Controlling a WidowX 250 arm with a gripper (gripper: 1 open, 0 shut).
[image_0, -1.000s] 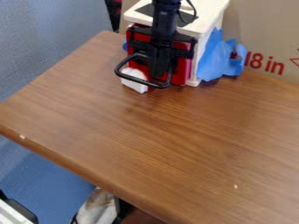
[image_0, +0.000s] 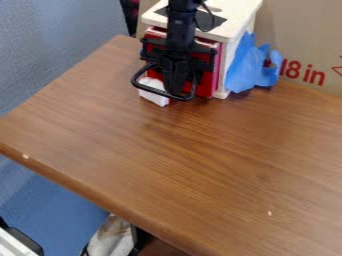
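My black gripper (image_0: 178, 70) is at the top centre of the view, in front of a white box-like structure (image_0: 227, 20) with a red part (image_0: 205, 85). A white piece (image_0: 151, 93) shows low beside the gripper, near the wooden table's surface. The gripper's fingers are too dark and overlapped to tell whether they are open or shut, or what they hold.
A blue crumpled item (image_0: 251, 65) lies against the white structure's right side. A cardboard panel (image_0: 307, 40) stands behind. The wooden table (image_0: 174, 180) is bare across the front and left, with its edge dropping away at lower left.
The black gripper has shifted slightly over the last second at the front of the white structure. The table and other things look unchanged.
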